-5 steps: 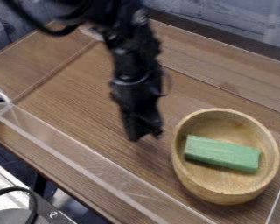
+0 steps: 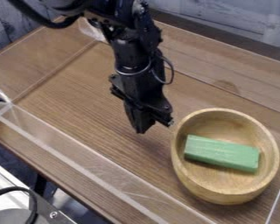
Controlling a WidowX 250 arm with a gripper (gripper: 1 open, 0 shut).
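My black gripper (image 2: pixel 143 118) points down over the middle of the wooden table, shut, with nothing visible between its fingers. To its right, a round wooden bowl (image 2: pixel 224 188) holds a green rectangular block (image 2: pixel 220 154) lying flat inside.
The table (image 2: pixel 66 96) is bare to the left and behind the gripper. Its left edge runs along the lower left, with a grey object and black cables (image 2: pixel 8 210) beyond it.
My gripper has risen slightly, moving away from the viewer. The bowl and green block have stayed in place.
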